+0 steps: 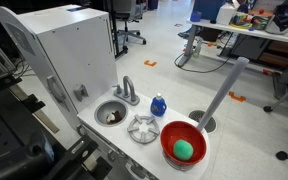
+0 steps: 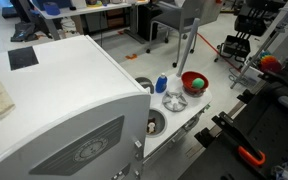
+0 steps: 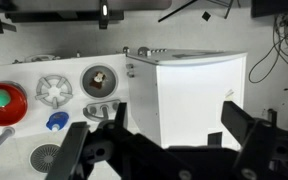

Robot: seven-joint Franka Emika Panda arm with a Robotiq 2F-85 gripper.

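A toy kitchen counter carries a round sink (image 1: 112, 112) with a small brownish item (image 3: 99, 77) inside, a grey faucet (image 1: 126, 90) and a burner grate (image 1: 143, 128). Beside the grate stands a blue bottle (image 1: 158, 105). At the counter's far end is a red bowl (image 1: 168, 147) holding a green round object (image 1: 183, 150). A tall white cabinet (image 1: 79, 52) rises at the other end. From above, in the wrist view, my gripper is open, its dark fingers wide apart with only the cabinet and counter visible below, nothing held.
A pale post (image 1: 223, 91) rises near the bowl from the counter's edge. Dark equipment (image 1: 24, 158) fills the near left. Beyond the counter, the floor is light, with a cluttered table (image 1: 246, 32) and chairs farther back.
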